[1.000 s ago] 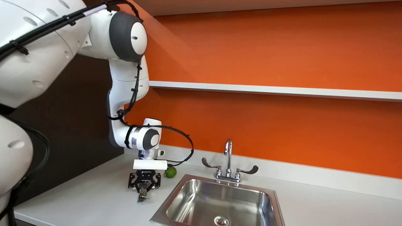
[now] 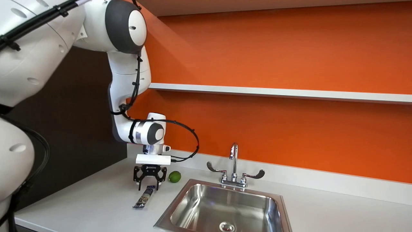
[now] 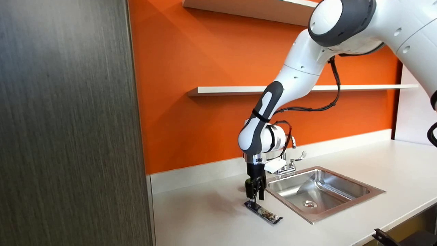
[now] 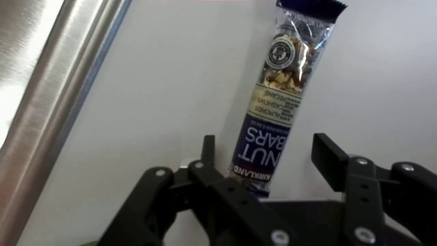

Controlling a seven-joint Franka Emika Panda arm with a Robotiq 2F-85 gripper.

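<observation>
A nut bar (image 4: pixel 272 98) in a clear and dark blue wrapper lies flat on the counter, its label upside down in the wrist view. My gripper (image 2: pixel 148 188) is just above the bar's far end with its fingers well apart. In the wrist view, one fingertip (image 4: pixel 209 148) is left of the bar and the other fingertip (image 4: pixel 323 149) farther off to its right, neither touching it. From the second exterior view, the bar (image 3: pixel 264 212) extends out from below the gripper toward the front.
A green lime (image 2: pixel 174 176) rests near the back, right of the gripper. The steel sink (image 2: pixel 278 208) with its faucet (image 2: pixel 234 162) lies to the right. Counter space (image 2: pixel 85 197) left of the bar is clear. A white shelf (image 2: pixel 270 91) runs along the orange wall.
A second ago the gripper was lower and its fingers were close together around the bar. It has risen and spread its fingers, and the bar now lies angled on the counter.
</observation>
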